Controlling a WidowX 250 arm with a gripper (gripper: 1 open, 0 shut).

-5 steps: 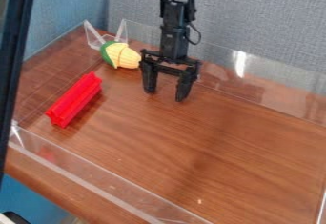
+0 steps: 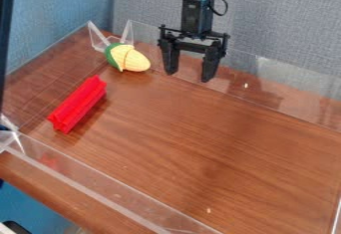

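Observation:
My gripper hangs in the upper middle, near the back clear wall of the wooden tray, open with nothing between its fingers. To its left lies a yellow and green toy, resembling a corn cob, near the back left corner. A red bar-shaped object lies on the wooden floor at the left, toward the front.
Clear low walls border the wooden surface. A clear angled piece stands at the back left corner behind the toy. The middle and right of the floor are free.
My gripper has moved up and a little to the right. The toy and red object look unchanged.

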